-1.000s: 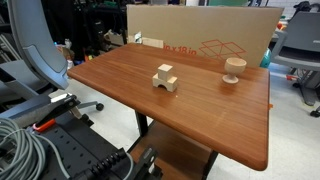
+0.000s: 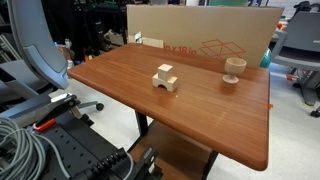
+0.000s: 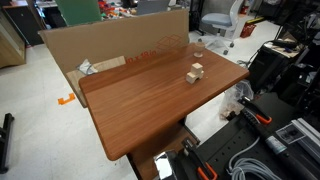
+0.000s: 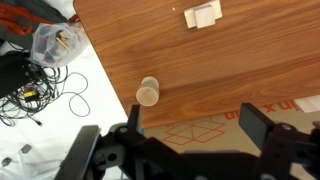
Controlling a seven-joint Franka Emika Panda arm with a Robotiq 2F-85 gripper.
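Observation:
A pale cup [image 2: 234,68] stands upright near the back right of the brown table [image 2: 215,110], close to the cardboard. From above, in the wrist view, its round rim [image 4: 148,92] shows. Toward the table's middle lies a small stack of pale blocks [image 2: 165,77], a smaller one on a wider one. The same blocks [image 3: 194,73] show in exterior view 2 and, near the top edge, as light blocks [image 4: 203,15] in the wrist view. My gripper is open over the table, its dark fingers wide apart with nothing between them. Neither exterior view shows the gripper.
An upright cardboard sheet [image 2: 200,30] lines the table's back edge. Beside the table, on the floor, is a clear container [image 4: 58,45] near tangled dark cables [image 4: 38,88]. Most of the tabletop is bare.

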